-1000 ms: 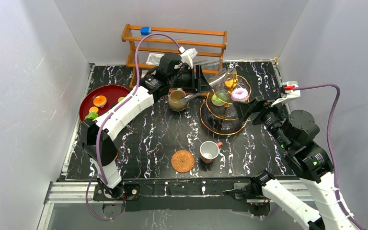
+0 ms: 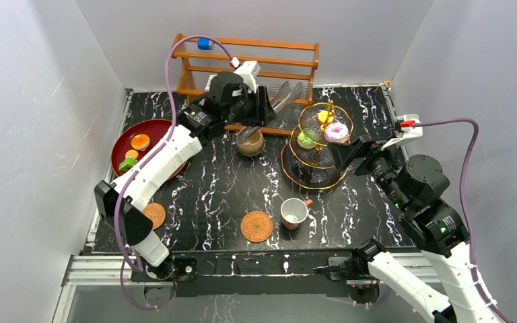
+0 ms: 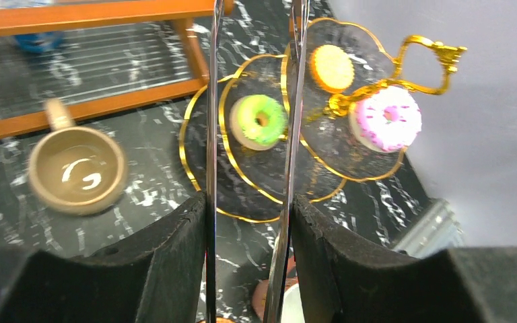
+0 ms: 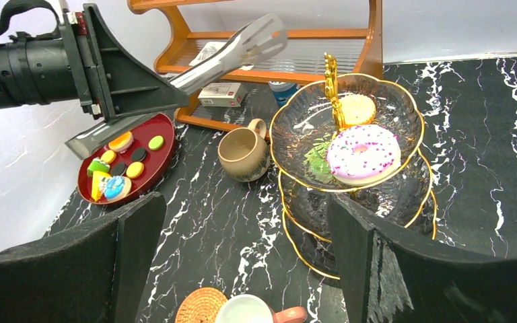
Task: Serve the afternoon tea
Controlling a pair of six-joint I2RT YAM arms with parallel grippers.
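Clear-ended metal tongs (image 2: 287, 95) are held in my left gripper (image 2: 269, 112), which is shut on them, above the table near the rack. Their arms stand apart with nothing between the tips. The tiered stand (image 2: 312, 149) has gold rims. A pink donut (image 4: 363, 153) and a yellow cookie (image 4: 357, 109) rest on its top tier, and a green donut (image 3: 260, 119) lies on a lower tier. My right gripper is open and empty, to the right of the stand. The red plate (image 4: 161, 145) at left carries several sweets.
A brown mug (image 2: 250, 142) stands before the wooden rack (image 2: 250, 61). In front are a pale cup (image 2: 294, 212) with a reddish handle, a woven coaster (image 2: 256, 227) and another coaster (image 2: 154, 215). The table's middle is clear.
My left arm has swung left, carrying the tongs off the stand's top tier, where the yellow cookie stays. The right arm has not moved.
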